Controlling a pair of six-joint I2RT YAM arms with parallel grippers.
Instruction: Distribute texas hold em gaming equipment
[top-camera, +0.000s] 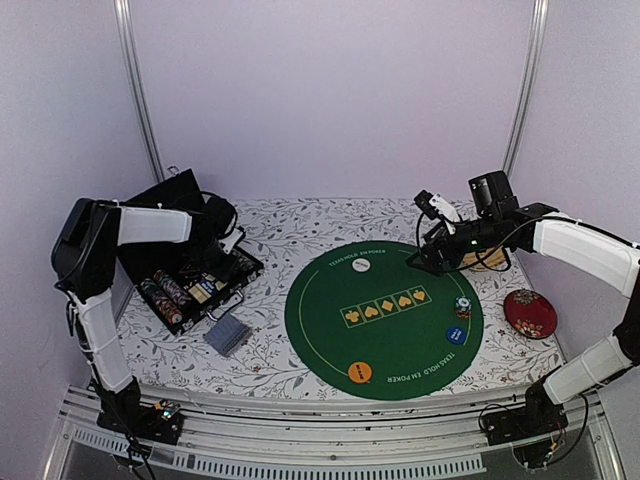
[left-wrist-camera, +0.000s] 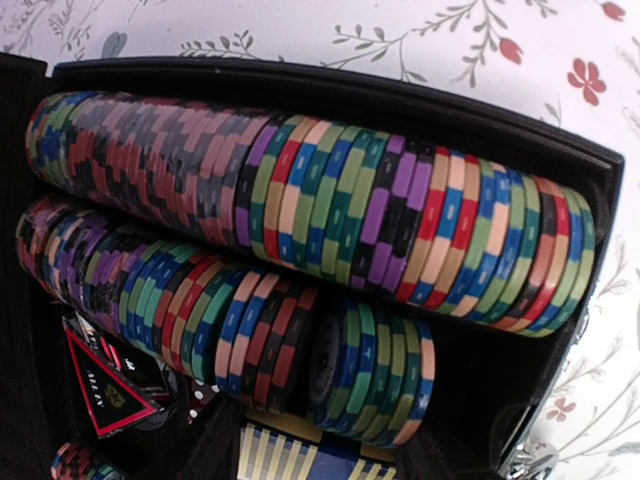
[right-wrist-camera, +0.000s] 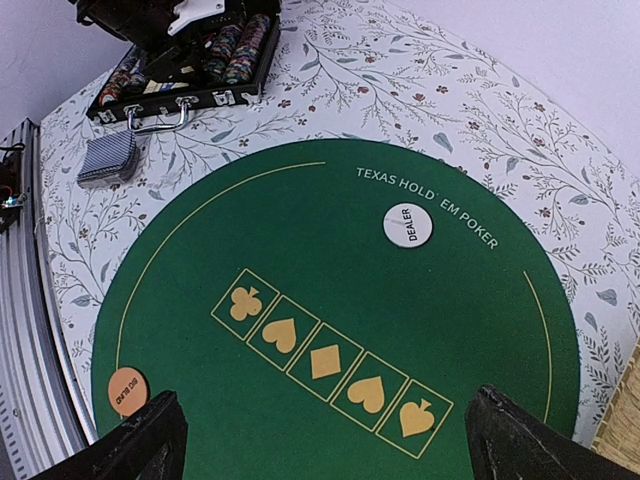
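Observation:
An open black case (top-camera: 175, 322) holds rows of poker chips (left-wrist-camera: 170, 170) and cards. My left gripper (top-camera: 225, 265) is down in it; in the left wrist view its fingers sit at the lower edge by a short chip stack (left-wrist-camera: 385, 375), and what is between them is unclear. The green mat (top-camera: 385, 350) carries a dealer button (right-wrist-camera: 407, 225), an orange button (top-camera: 359, 371), a blue button (top-camera: 456, 335) and a small chip stack (top-camera: 463, 306). My right gripper (top-camera: 428, 260) hangs open over the mat's back right.
A grey-blue deck of cards lies before the case. A red round cushion-like item (top-camera: 530, 313) and a wooden object (top-camera: 490, 260) are at the right. The back middle of the table is clear.

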